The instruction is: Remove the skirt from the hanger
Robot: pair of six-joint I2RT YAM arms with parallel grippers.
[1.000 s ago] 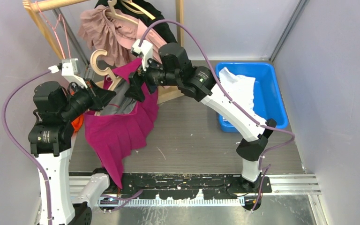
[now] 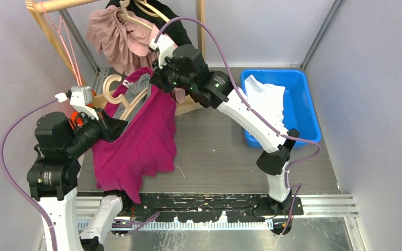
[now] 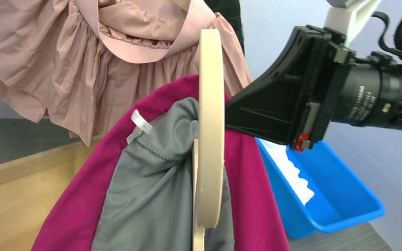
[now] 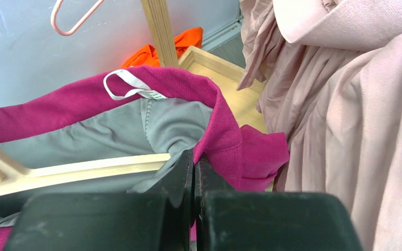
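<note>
The magenta skirt (image 2: 144, 151) with grey lining (image 4: 104, 136) hangs between my two grippers. A pale wooden hanger (image 2: 132, 104) lies inside its waist opening, its hook (image 3: 211, 125) standing free of the cloth. My left gripper (image 2: 124, 126) is shut at the hanger's left side; the top view shows it on the hanger, while its fingertips are out of the left wrist view. My right gripper is shut on the skirt's waistband, close to the hanger's right arm end. That end disappears under the lining, so cloth still covers it.
A wooden rack (image 2: 57, 5) at the back holds a pink garment (image 2: 120, 39) and a black one on hangers. Pink empty hangers dangle at left. A blue bin (image 2: 308, 104) with white cloth (image 2: 264, 99) stands right; bare floor (image 2: 209, 151) lies between.
My right gripper, open at the skirt's waist a second ago, has shut on the waistband and moved toward the back. My left gripper and the hanger have moved down the view, and the waist opening is stretched longer.
</note>
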